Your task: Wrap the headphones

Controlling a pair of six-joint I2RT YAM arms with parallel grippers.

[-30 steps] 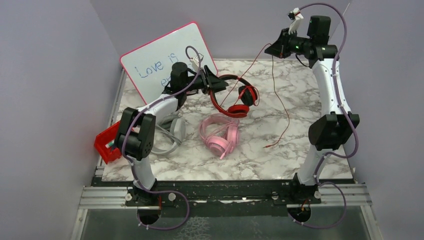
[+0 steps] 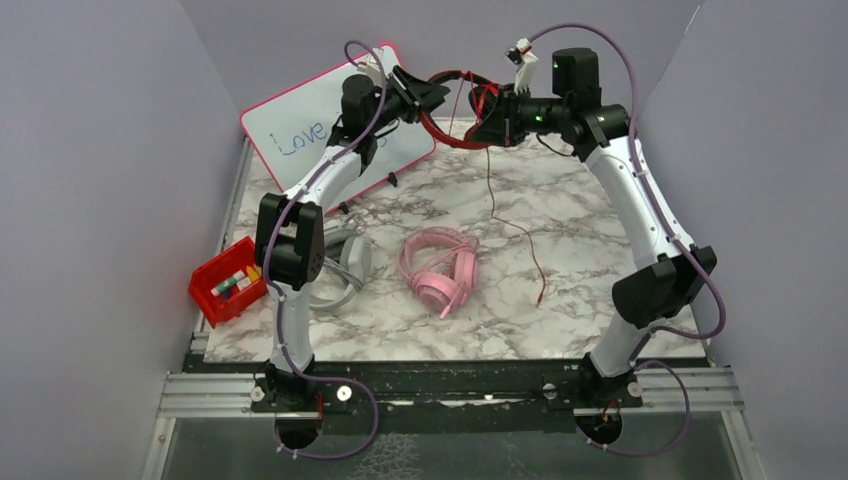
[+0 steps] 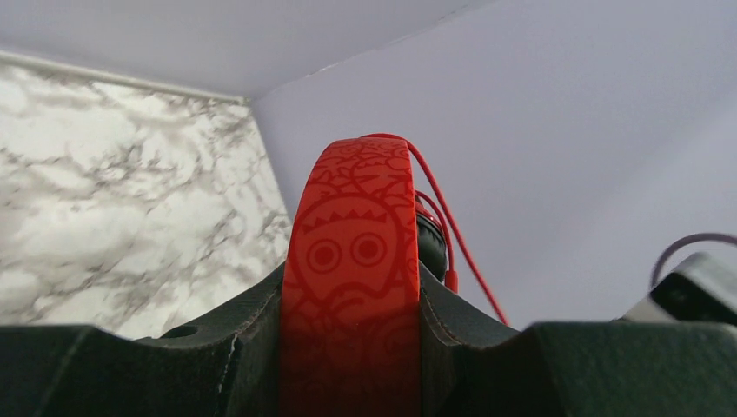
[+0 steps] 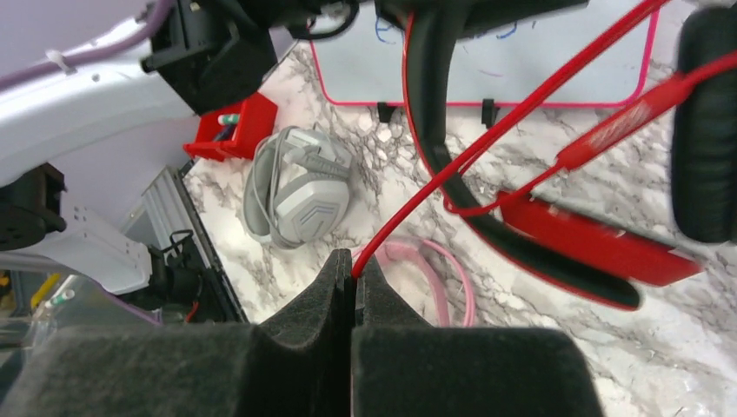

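My left gripper [image 2: 426,92] holds the red-and-black headphones [image 2: 450,140] high over the back of the table; in the left wrist view the red patterned band [image 3: 348,252] fills the space between its fingers. My right gripper [image 2: 497,120] is beside the headphones' right part, partly covering them from above, and is shut on the thin red cable [image 4: 441,175], which runs up from its fingertips across the headphones. The loose end of the cable hangs down toward the table in the top view.
Pink headphones [image 2: 438,295] and grey headphones [image 2: 355,260] lie on the marble table [image 2: 580,300]. A red bin [image 2: 208,275] with small items sits at left, a whiteboard [image 2: 290,120] at back left. The table's right side is clear.
Both grippers have come closer together: the left raised the headphones toward the back, and the right moved left and toward the front to them with the cable. The dangling cable shifted left.
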